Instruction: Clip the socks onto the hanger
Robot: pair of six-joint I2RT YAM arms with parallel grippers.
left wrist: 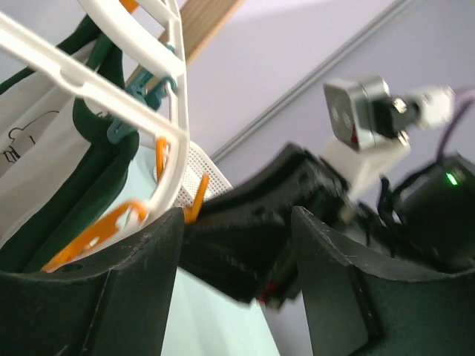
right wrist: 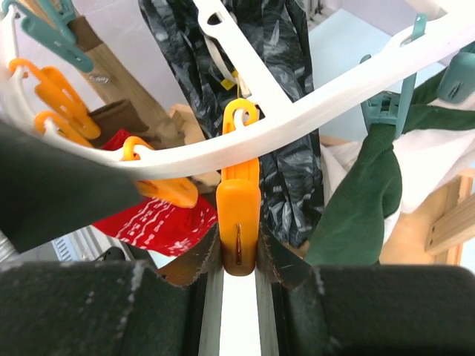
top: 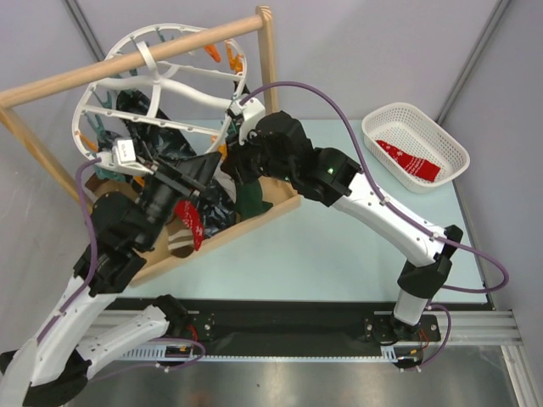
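Observation:
The round white hanger point(top: 93, 86) hangs from a wooden frame, with orange and green clips along its rim. In the right wrist view my right gripper is shut on the lower end of an orange clip point(right wrist: 238, 196). A red patterned sock point(right wrist: 167, 226) hangs behind another orange clip point(right wrist: 172, 191); whether that clip grips it cannot be told. A green-and-white cloth hangs from green clips point(right wrist: 384, 107) at the right. My left gripper stands open beside the rim in the left wrist view, nothing showing between its fingers.
A white basket point(top: 416, 127) at the right holds a red patterned sock point(top: 409, 159). The frame's wooden base point(top: 222, 236) surrounds the hanging items. Black shiny cloth point(right wrist: 282, 163) hangs inside the hanger. The table's right front is clear.

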